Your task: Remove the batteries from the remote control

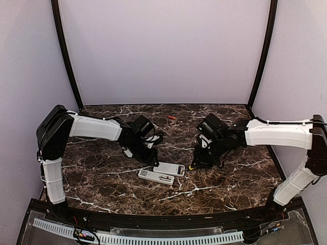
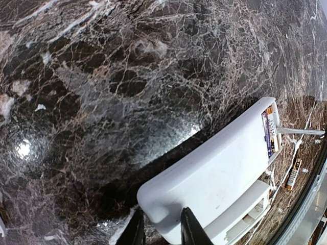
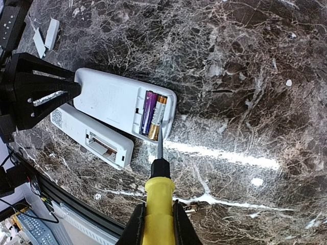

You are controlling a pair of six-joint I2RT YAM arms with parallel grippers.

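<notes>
A white remote [image 1: 167, 168] lies face down, its battery bay uncovered. Inside the bay, in the right wrist view, sit a purple battery [image 3: 147, 112] and an orange-and-silver battery [image 3: 158, 117], side by side. At the remote's other end, my left gripper is shut on its body. My right gripper is shut on the yellow handle of a screwdriver [image 3: 159, 189]. Its thin metal tip reaches the orange-and-silver battery near the lower end; whether it is wedged under it, I cannot tell.
Alongside lies a second white remote [image 3: 92, 133] with an open bay. A loose battery [image 2: 294, 174] rests on the marble near the front edge. Two small white pieces [image 3: 51, 33] and a red item [image 1: 171, 117] lie farther back. Marble to the right is mostly clear.
</notes>
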